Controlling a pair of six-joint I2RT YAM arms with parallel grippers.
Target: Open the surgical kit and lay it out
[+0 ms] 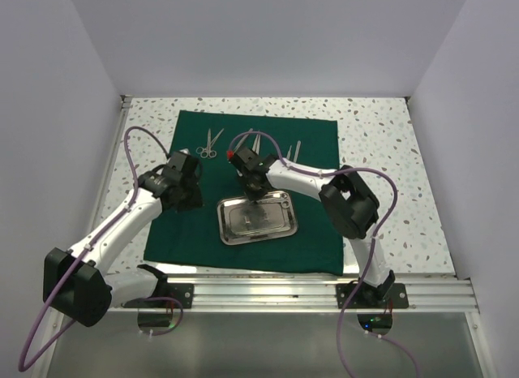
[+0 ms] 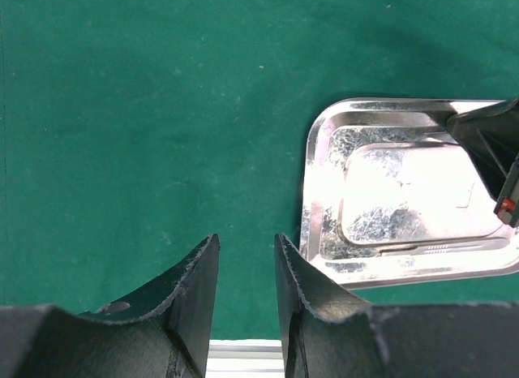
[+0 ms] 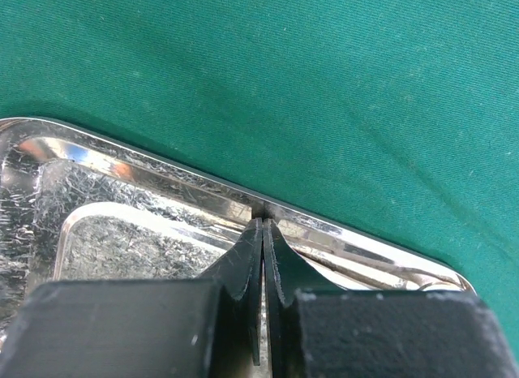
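A metal tray [image 1: 224, 228] rests on the green cloth. Along its far wall lie scissors [image 3: 361, 269], with their finger loops toward the tray's right corner; in the top view a loop of the scissors [image 1: 285, 204] shows. My right gripper is down in the tray at that wall, shut with its fingertips together. The scissors are between them, held by the thin blades and partly hidden behind the fingers. My left gripper stands open and empty over bare cloth, left of the tray [image 2: 312, 163].
A slim instrument [image 2: 430, 249] lies along the tray's near side. Scissors [image 1: 209, 144] are laid out at the cloth's back left, and slim instruments [image 1: 297, 151] toward the back right, partly hidden by the right arm. Left of the tray, the cloth [image 1: 174, 236] is clear.
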